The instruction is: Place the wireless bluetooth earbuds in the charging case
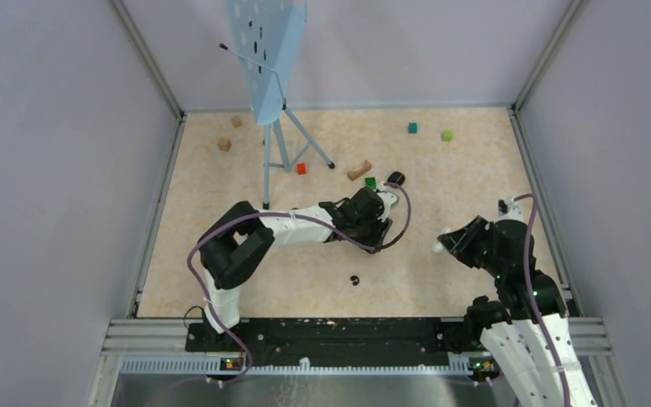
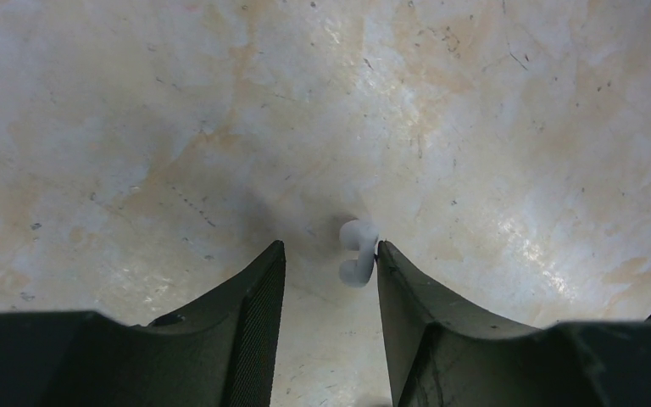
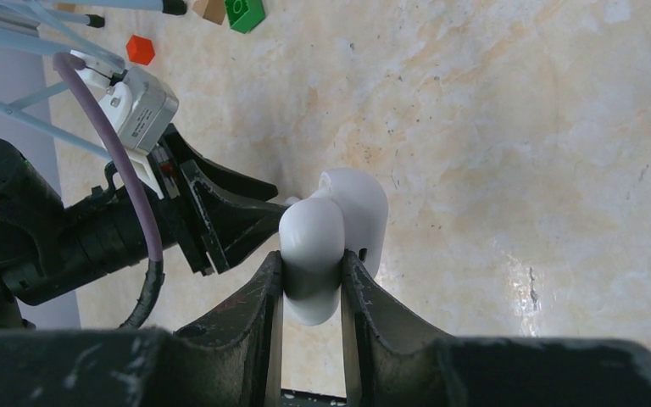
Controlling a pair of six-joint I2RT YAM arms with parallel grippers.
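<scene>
A small white earbud (image 2: pixel 358 253) shows between the fingers of my left gripper in the left wrist view. The fingers stand partly open; the right finger (image 2: pixel 387 259) is right at the earbud's stem, and clear space separates it from the left finger. Whether they touch cannot be told. The white charging case (image 3: pixel 312 254) is clamped by my right gripper, shut on it, with its lid apparently raised. From above, the case (image 1: pixel 440 244) is at the tip of my right gripper (image 1: pixel 447 241), right of the left one (image 1: pixel 375 249).
Behind the left arm lie a green block (image 1: pixel 370 182), a wooden block (image 1: pixel 359 170) and a dark round object (image 1: pixel 396 179). A small black item (image 1: pixel 355 280) rests toward the front. The light-blue stand (image 1: pixel 268 161) rises at the back left.
</scene>
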